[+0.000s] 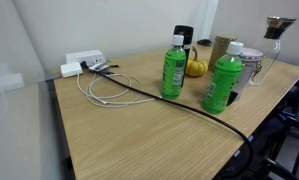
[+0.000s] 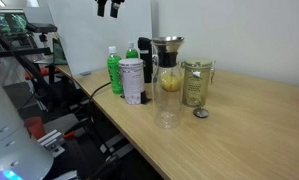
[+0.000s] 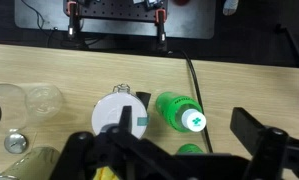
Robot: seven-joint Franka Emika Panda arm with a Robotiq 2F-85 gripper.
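High above the table, my gripper (image 2: 107, 12) points down and stands open, nothing between its fingers; exterior view 1 does not show it. In the wrist view its dark fingers (image 3: 254, 145) spread to either side of a green bottle (image 3: 177, 110) with a white cap, which lies well below them. That view also has a second green bottle at its lower edge, partly cut off. Both bottles stand upright in exterior view 1, the nearer bottle (image 1: 223, 80) to the right of the farther bottle (image 1: 174, 68).
Beside the bottles stand a white canister (image 2: 134, 84), a glass carafe (image 2: 168, 100) with a metal top, and a gold tin (image 2: 196, 85). A yellow gourd (image 1: 196, 67) and a small metal disc (image 2: 201, 113) lie nearby. A black cable (image 1: 199, 116) crosses the table (image 1: 129, 140); its right side in exterior view 2 is clear.
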